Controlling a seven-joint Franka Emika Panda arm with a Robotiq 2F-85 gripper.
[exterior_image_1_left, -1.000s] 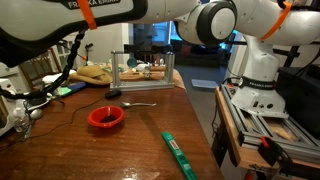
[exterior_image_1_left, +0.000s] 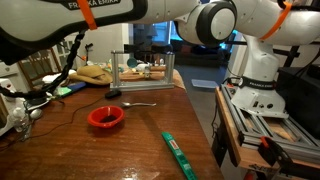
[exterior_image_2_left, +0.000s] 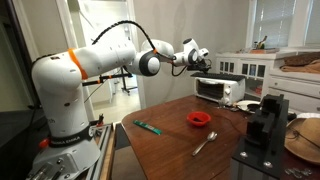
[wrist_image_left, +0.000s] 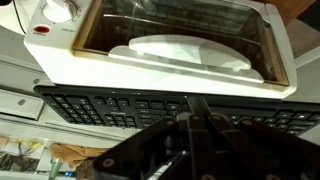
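Observation:
In the wrist view my gripper shows as dark, blurred fingers at the lower right, close together and shut, with nothing visible between them. It hangs over a black keyboard (wrist_image_left: 120, 108) that runs beside a white toaster oven (wrist_image_left: 150, 77) with a glass door. In exterior view 2 the arm stretches to the back, its hand (exterior_image_2_left: 193, 52) above the toaster oven (exterior_image_2_left: 212, 91), on which the dark keyboard (exterior_image_2_left: 216, 76) lies. Exterior view 1 shows the arm's links, but not the gripper.
On the brown table stand a red bowl (exterior_image_1_left: 106, 117), a metal spoon (exterior_image_1_left: 139, 104) and a green marker-like stick (exterior_image_1_left: 178, 155). A black appliance (exterior_image_2_left: 265, 128) occupies the right in exterior view 2. Bare tabletop surrounds the bowl.

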